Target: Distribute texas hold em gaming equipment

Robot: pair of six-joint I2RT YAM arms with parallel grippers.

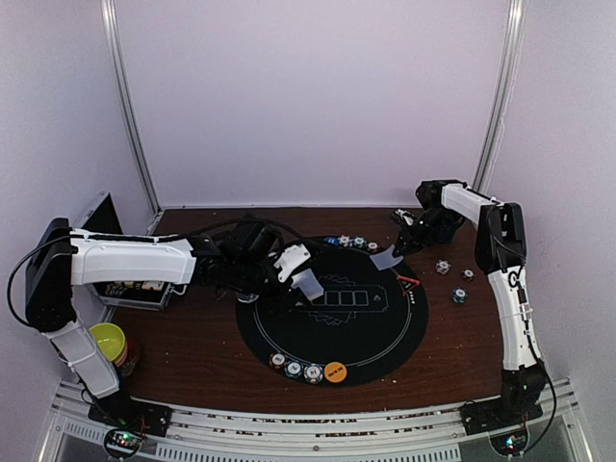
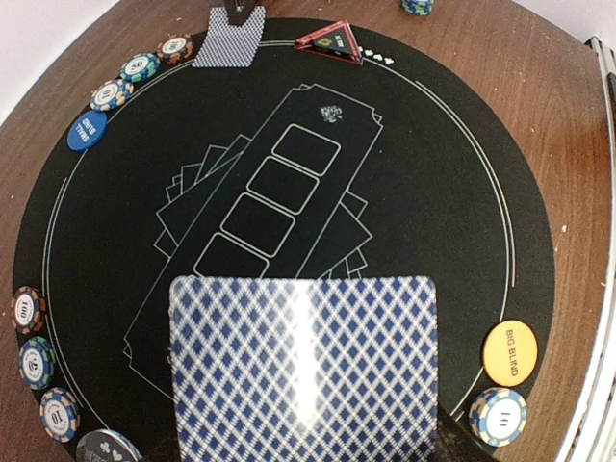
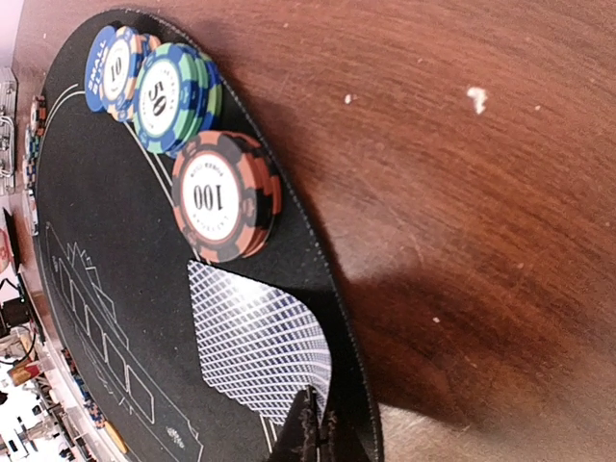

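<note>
A blue-and-white patterned playing-card deck [image 2: 303, 371] fills the lower middle of the left wrist view. My left gripper [image 1: 292, 273] is shut on it, over the left part of the black poker mat [image 1: 366, 346]; the deck hides most of its fingers. In the right wrist view my right gripper is shut on the edge of a dealt card [image 3: 255, 337], which bends up near the fingertips. That card lies at the mat's far right rim, beside the orange 100 chips [image 3: 226, 197]. Whether there is a second card under it, I cannot tell.
Along the rim sit green 50 chips [image 3: 173, 101], the blue small blind [image 2: 87, 130], the yellow big blind [image 2: 510, 353] and a red triangular marker [image 2: 330, 43]. Loose chip stacks [image 1: 460, 295] stand right of the mat, a green bowl [image 1: 108, 340] far left. The mat's centre is clear.
</note>
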